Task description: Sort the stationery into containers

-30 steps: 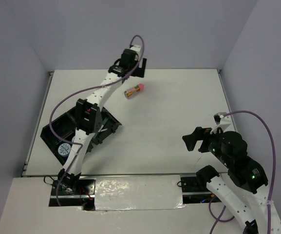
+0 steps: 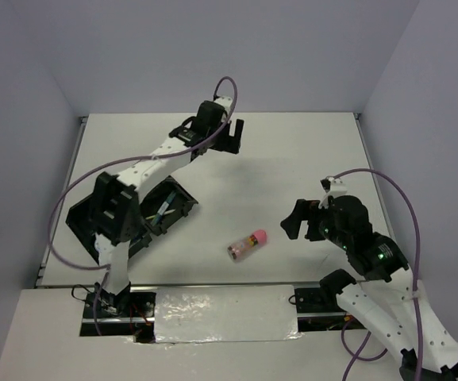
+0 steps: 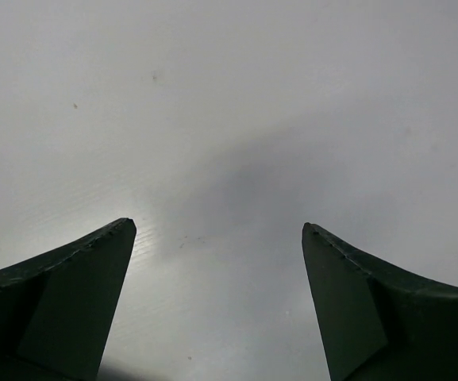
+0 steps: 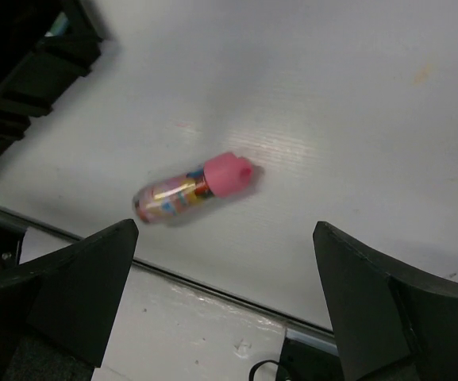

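A clear bottle with a pink cap (image 2: 247, 244) lies on its side near the front middle of the table, its contents colourful. In the right wrist view that bottle (image 4: 190, 188) shows beyond the fingertips, touching neither. My right gripper (image 2: 304, 220) hovers to its right, open and empty. Far back, my left gripper (image 2: 235, 136) is also open, with only bare table between its fingers in its own view. The black compartment container (image 2: 182, 208) stands at the left, holding a greenish item (image 2: 163, 208). My left arm hides much of its inside.
Free white table (image 2: 292, 159) spreads across the middle and right. A metal rail (image 2: 213, 284) edges the front, with a silvery sheet (image 2: 225, 313) beyond it. Grey walls enclose the back and sides.
The bottle has travelled from the back of the table toward the front and kept much the same slant. My right gripper has shifted left and slightly back. The left arm has swung, now covering more of the container.
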